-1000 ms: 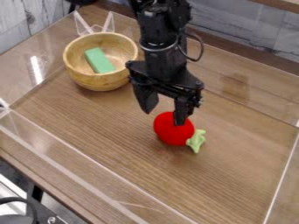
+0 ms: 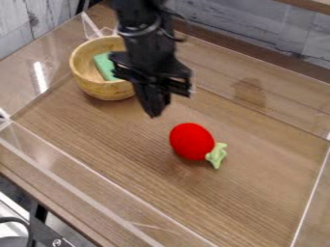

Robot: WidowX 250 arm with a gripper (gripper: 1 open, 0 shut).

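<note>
My gripper (image 2: 152,106) hangs above the table in the upper middle, dark and shut, with nothing visible between its fingers. A round red object with a pale green top (image 2: 192,142) lies on the wooden table to the lower right of the gripper, apart from it. A yellow bowl (image 2: 88,68) at the upper left holds a green block (image 2: 106,66), partly hidden behind the arm.
The wooden table (image 2: 116,183) is clear across its front and right side. A wooden edge (image 2: 284,10) runs along the back right, and a cable (image 2: 15,227) shows at the lower left corner.
My gripper has risen and moved left, away from above the red object toward the bowl. The red object and the bowl stay where they were.
</note>
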